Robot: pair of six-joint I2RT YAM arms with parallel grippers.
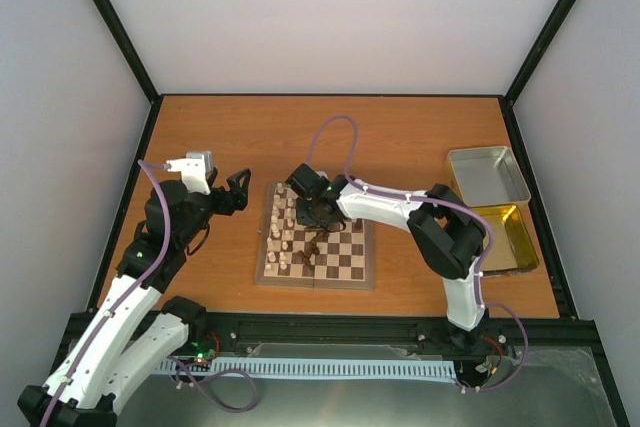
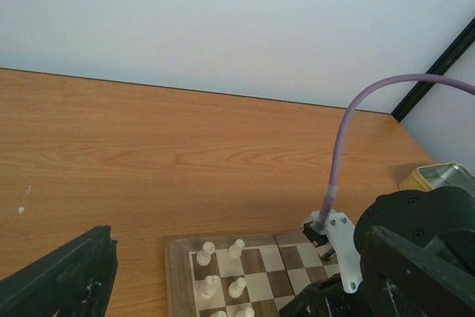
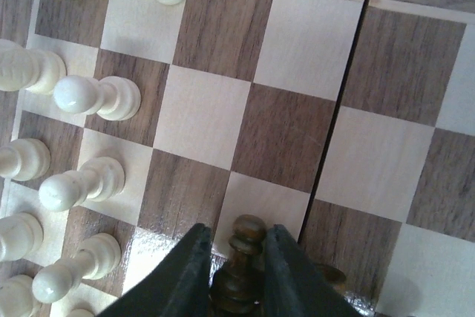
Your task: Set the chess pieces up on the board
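Note:
The chessboard (image 1: 340,277) lies mid-table, white pieces (image 3: 107,98) standing in rows along its left side. Dark brown pieces lie near its middle. In the right wrist view, my right gripper is low over a brown piece (image 3: 246,229), its two blurred fingertips either side of it; whether they touch it I cannot tell. My left gripper (image 1: 238,187) hangs open left of the board with nothing between its fingers.
A silver tray (image 1: 485,172) and a gold tray (image 1: 510,242) sit at the right of the table. The table's back half is clear.

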